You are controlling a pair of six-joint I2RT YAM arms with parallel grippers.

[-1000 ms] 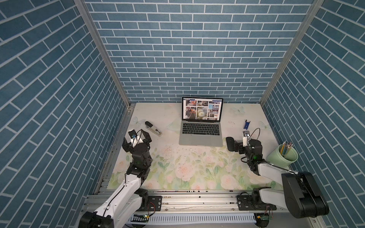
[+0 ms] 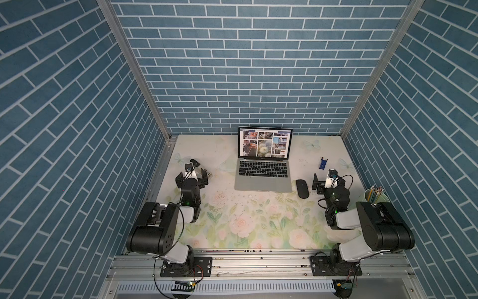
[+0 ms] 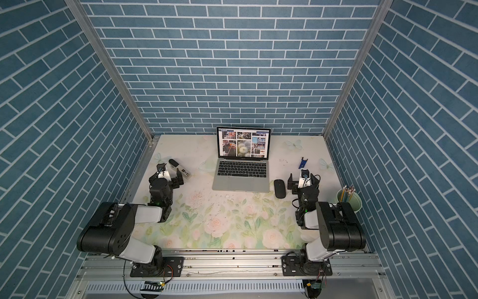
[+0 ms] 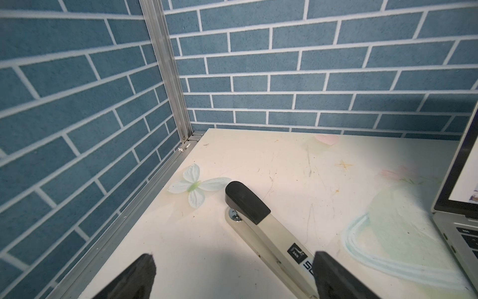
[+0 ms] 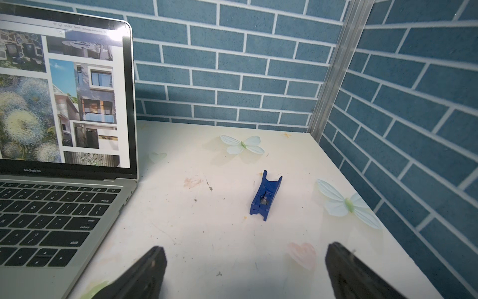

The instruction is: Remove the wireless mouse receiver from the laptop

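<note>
The open silver laptop stands at the back middle of the table, its screen lit with photos. No receiver can be made out on its visible edges; its right side appears at the left of the right wrist view. A black mouse lies on the table just right of the laptop. To the right of the mouse, my right gripper is open and empty. My left gripper is also open and empty, left of the laptop and near the stapler, apart from the laptop.
A grey stapler with a black cap lies before my left gripper. A small blue tool lies beyond my right gripper. The green pencil cup stands at the right edge. The front middle of the table is clear.
Both arms have moved: the left gripper shifted right and forward, now partly covering the stapler. The right gripper moved slightly right, away from the mouse, and its fingers show wider.
</note>
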